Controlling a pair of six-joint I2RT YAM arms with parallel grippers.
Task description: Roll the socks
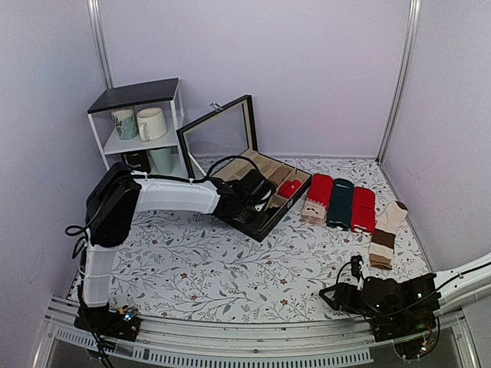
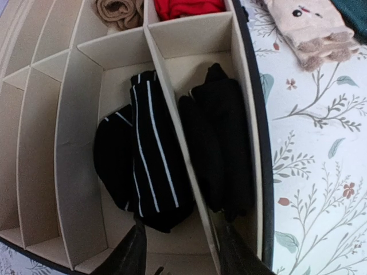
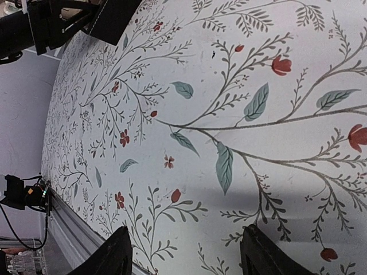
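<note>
My left gripper is over the near compartments of the sock box (image 1: pixel 288 211). Its two fingers stand apart, and a divider (image 2: pixel 194 177) runs between them close to the right one; a firm hold on anything cannot be made out. Beyond the fingertips lie a black sock with white stripes (image 2: pixel 150 149) in one compartment and a rolled plain black sock (image 2: pixel 226 134) in the narrower one beside it. Low at the right front, my right gripper is open over bare cloth. Flat socks lie right of the box: red (image 1: pixel 363 211), dark green (image 1: pixel 340 203), striped beige-brown (image 1: pixel 387 234).
A red-and-beige sock pair (image 1: pixel 316 199) lies close to the box's right side. Red (image 2: pixel 189 7) and brown (image 2: pixel 120 11) rolls fill farther compartments. The glass lid (image 1: pixel 222 134) stands raised behind; a shelf with mugs (image 1: pixel 152 123) is back left. The front cloth is clear.
</note>
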